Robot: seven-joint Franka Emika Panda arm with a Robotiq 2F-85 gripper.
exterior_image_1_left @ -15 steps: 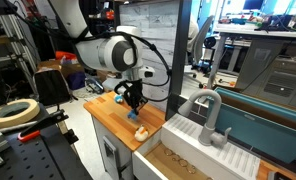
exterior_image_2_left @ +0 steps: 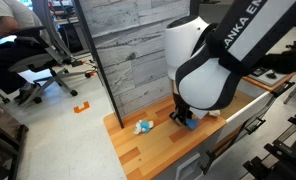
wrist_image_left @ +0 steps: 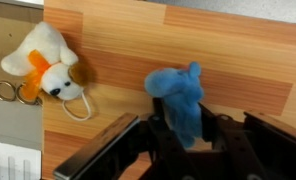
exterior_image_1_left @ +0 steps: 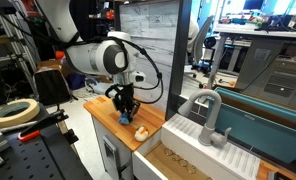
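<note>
A blue plush toy (wrist_image_left: 176, 90) lies on the wooden surface, low in the wrist view, with its lower part among the dark fingers. My gripper points down over it, a finger on either side; they press on the toy. In exterior view 1 the blue toy (exterior_image_1_left: 128, 115) shows just under the gripper (exterior_image_1_left: 126, 110). A white and orange plush toy (wrist_image_left: 50, 62) with a string lies to the left in the wrist view, apart from the gripper. Exterior view 2 shows the blue toy (exterior_image_2_left: 191, 123) beneath the arm.
Another small blue and white toy (exterior_image_2_left: 143, 127) lies on the wooden top (exterior_image_2_left: 138, 150). An open drawer or tray (exterior_image_1_left: 178, 165) and a grey faucet (exterior_image_1_left: 203, 100) stand beside the wood. A grey plank wall (exterior_image_1_left: 148, 50) rises behind.
Over the last second my gripper has come down and slightly left with the blue toy. Since about a second ago the blue toy has moved left along with my gripper. The white and orange toy has stayed put.
</note>
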